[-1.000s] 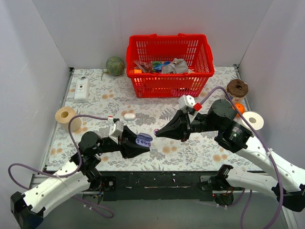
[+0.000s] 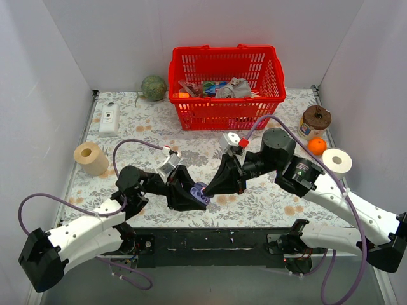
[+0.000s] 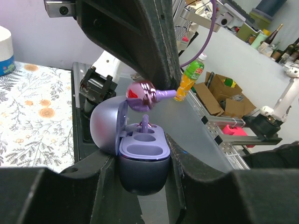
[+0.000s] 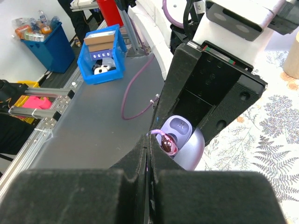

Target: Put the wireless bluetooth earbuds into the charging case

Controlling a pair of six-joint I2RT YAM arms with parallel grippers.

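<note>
A lilac charging case [image 3: 144, 168] with its lid raised is in my left gripper [image 2: 194, 200], which is shut on it; in the left wrist view one earbud stem stands in the case. A pink-purple earbud [image 3: 142, 97] is at the tip of my right gripper, just above the open case beside the lid. The right fingers are shut on that earbud, which in the right wrist view overlaps the case [image 4: 180, 130]; whether it touches is unclear.
A red basket [image 2: 226, 114] with items stands at the back. A watermelon, power strip [image 2: 109, 121], tape rolls [image 2: 92, 159], can and orange [image 2: 317, 146] line the sides. The table middle is largely covered by both arms.
Both grippers have moved toward each other, bringing the case and earbud together at the middle; the right gripper came in from the right and lower.
</note>
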